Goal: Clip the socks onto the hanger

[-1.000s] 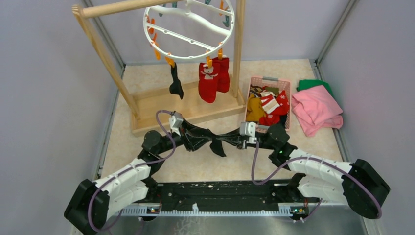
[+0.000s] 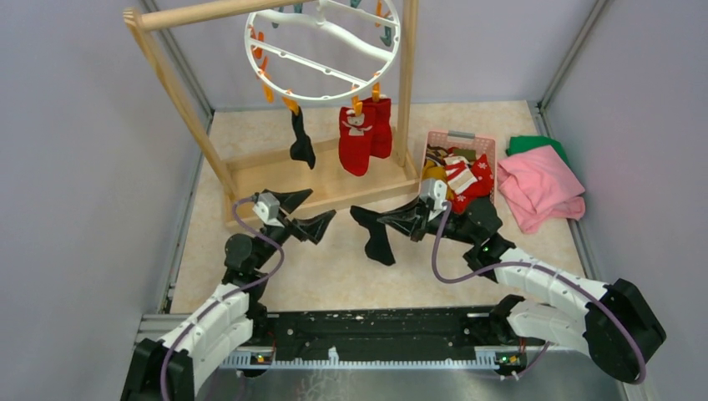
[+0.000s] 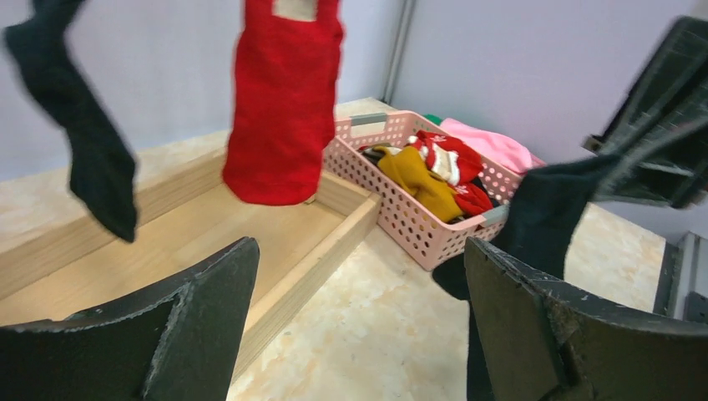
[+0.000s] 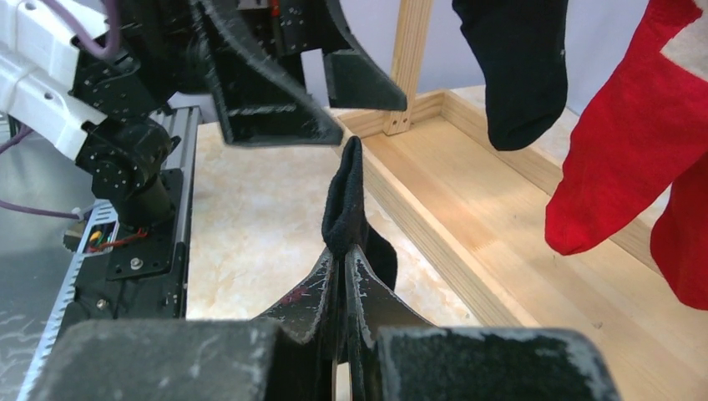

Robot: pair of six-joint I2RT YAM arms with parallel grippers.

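A black sock [image 2: 377, 241] hangs above the table, its upper part pinched in my right gripper [image 2: 384, 220]. In the right wrist view the shut fingers [image 4: 367, 288] hold this sock's cloth [image 4: 344, 209] at their tips. To its left, my left gripper [image 2: 322, 208] stands wide open with nothing between its fingers. The white round hanger [image 2: 321, 54] is at the back. From its orange clips hang another black sock [image 2: 300, 142] and a pair of red socks [image 2: 356, 144]. Between the left fingers, the left wrist view shows tabletop, tray, the pink basket and a hanging red sock behind.
At the right, a pink basket [image 2: 429, 140] holds several socks. Pink cloth [image 2: 538, 185] and green cloth [image 2: 526, 143] lie beside it. A wooden frame [image 2: 179, 104] with a low tray base stands under the hanger. Bare tabletop lies in front.
A second ago both grippers met at the black sock. The left has since opened and drawn back to the left; the sock now dangles from the right gripper, which shifted slightly towards the frame.
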